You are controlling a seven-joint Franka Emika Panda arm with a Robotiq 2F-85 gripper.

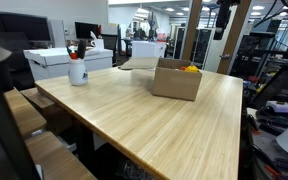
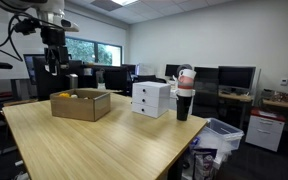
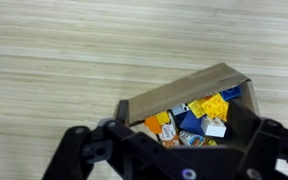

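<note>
A brown cardboard box point(image 1: 177, 85) stands on the wooden table, its top uncovered. In the wrist view, the box point(image 3: 189, 90) holds several colourful blocks; a yellow block point(image 3: 215, 107), a white block point(image 3: 214, 128) and a blue block point(image 3: 192, 122) can be made out. Above the box hangs my gripper, its two dark fingers wide apart at either side of the blocks. It is open, with nothing held between the fingers. From the second exterior view, the gripper point(image 2: 57, 64) appears well above the box point(image 2: 81, 107), touching nothing.
A white container point(image 1: 77, 72) with dark-handled items stands at the table's far left. Behind it are white drawers point(image 1: 65, 63). A flat tan piece point(image 1: 141, 63) lies beyond the box. The wooden tabletop point(image 1: 134, 115) is bare across its middle and near side.
</note>
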